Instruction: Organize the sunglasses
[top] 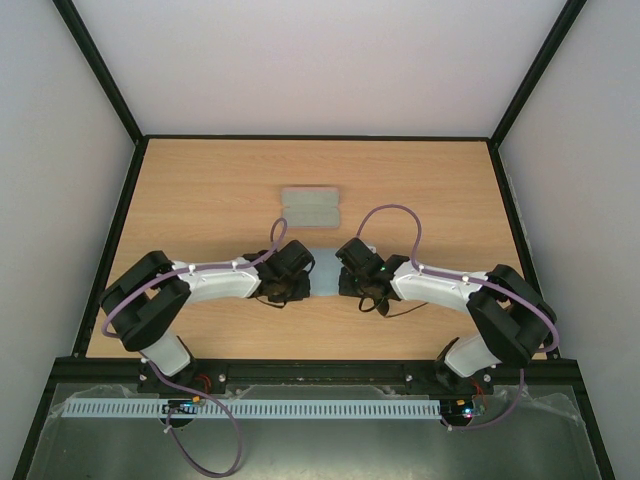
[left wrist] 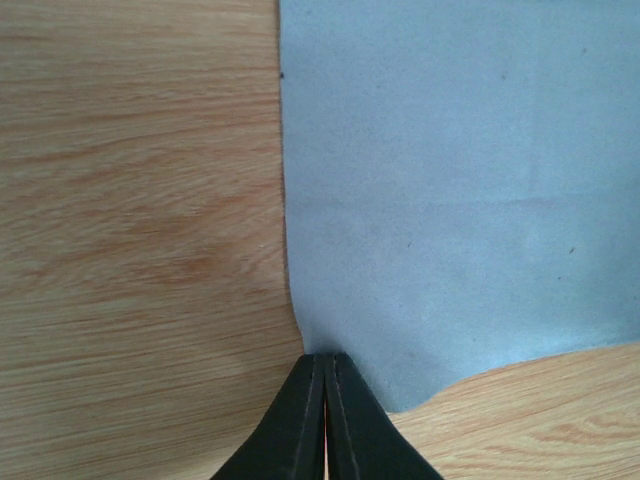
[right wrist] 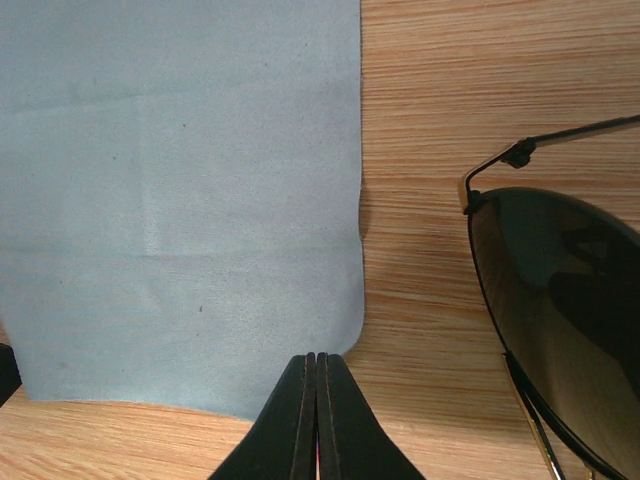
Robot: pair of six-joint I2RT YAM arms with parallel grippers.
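Observation:
A light blue cloth [top: 325,270] lies flat between my two grippers. My left gripper is shut, its tips at the cloth's left edge near a corner, which bulges slightly; whether any cloth is between them is unclear. My right gripper is shut, over the cloth's lower right corner, nothing visible between its fingers. Sunglasses with a dark lens [right wrist: 555,300] and thin metal frame lie right of the cloth in the right wrist view; in the top view the arm partly hides them.
A pale grey-green case-like object [top: 310,208] with two sections stands behind the cloth. The wooden table [top: 200,175] is otherwise clear at the back and sides. Dark frame rails and walls surround it.

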